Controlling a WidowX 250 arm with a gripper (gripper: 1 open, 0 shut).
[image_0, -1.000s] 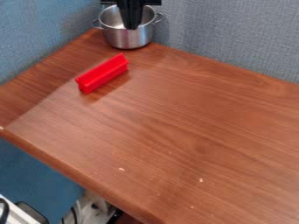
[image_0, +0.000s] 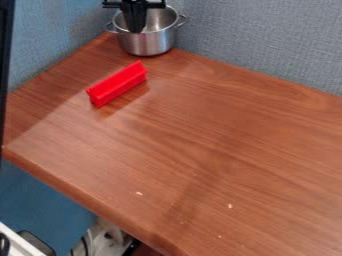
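A steel pot (image_0: 150, 42) with side handles stands at the back left corner of the wooden table. The black gripper (image_0: 135, 22) reaches down from the top edge into the pot's mouth, over its left part; its fingertips are too small and dark to tell how they stand or whether anything is between them. A red bar-shaped block (image_0: 118, 83) lies on the table in front of the pot, slightly to the left.
The wooden table (image_0: 227, 160) is bare across its middle and right. Blue-grey padded panels (image_0: 267, 40) stand behind and to the left. Cables and white hardware lie below the table's front left edge.
The gripper has shifted a little about the pot, left from where it was a second ago. The pot and red block look unmoved.
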